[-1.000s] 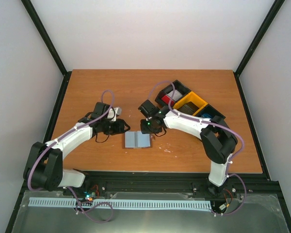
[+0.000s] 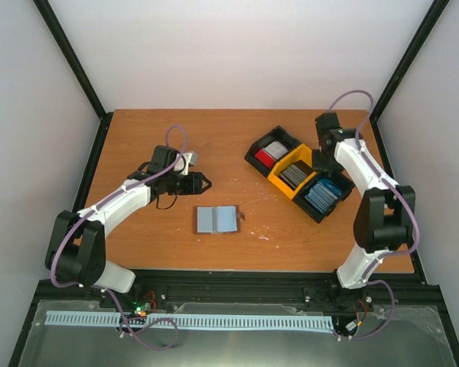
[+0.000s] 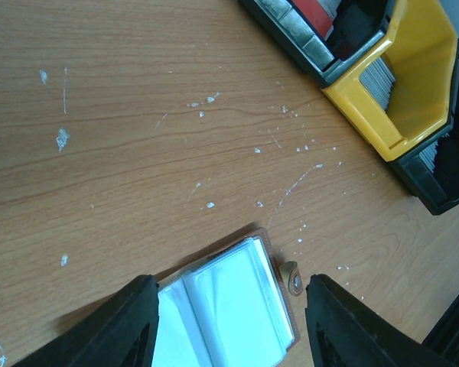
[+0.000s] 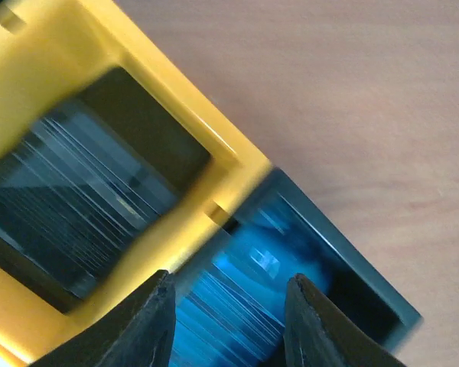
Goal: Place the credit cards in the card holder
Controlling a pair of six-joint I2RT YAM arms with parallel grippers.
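The card holder [image 2: 217, 219] lies spread flat on the table, its pale clear pockets facing up; a snap strap [image 3: 292, 278] sticks out from its edge in the left wrist view. Behind it, off the holder, my left gripper [image 2: 205, 183] is open and empty. Blue cards [image 2: 321, 197] stand in the nearer black bin, dark cards [image 2: 294, 175] in the yellow bin, red and white cards [image 2: 272, 151] in the far black bin. Over the blue cards' bin hovers my right gripper, open, no card between its fingers.
Three joined bins run diagonally at the right: a far black bin [image 2: 252, 153], a yellow bin [image 3: 424, 69] and a near black bin [image 4: 352, 260]. Bare wood [image 2: 153, 237] surrounds the holder.
My right arm has swung from beside the card holder to the right, passing the yellow bin, and is now over the blue cards' bin. The left gripper has shifted slightly right and back.
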